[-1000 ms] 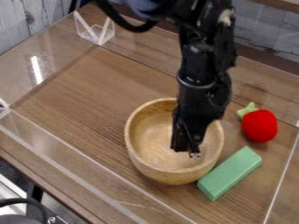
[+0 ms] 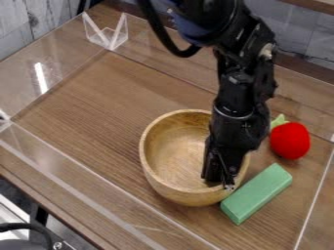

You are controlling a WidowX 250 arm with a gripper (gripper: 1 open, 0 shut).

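Note:
The black robot arm reaches down from the top centre to a wooden bowl (image 2: 170, 146) in the middle of the table. My gripper (image 2: 214, 180) is low at the right side of the bowl, its lower parts over the bowl's inside. It looks shut, and I see nothing clearly held in it, though the dark fingertips are hard to make out.
A red round object (image 2: 290, 140) with a green top lies to the right of the bowl. A green block (image 2: 257, 193) lies at the bowl's lower right. The wooden table (image 2: 78, 107) is clear on the left.
The arm came lower and toward the bowl's right side over the last second. In the last second it shifted only slightly. The bowl and other objects look unmoved.

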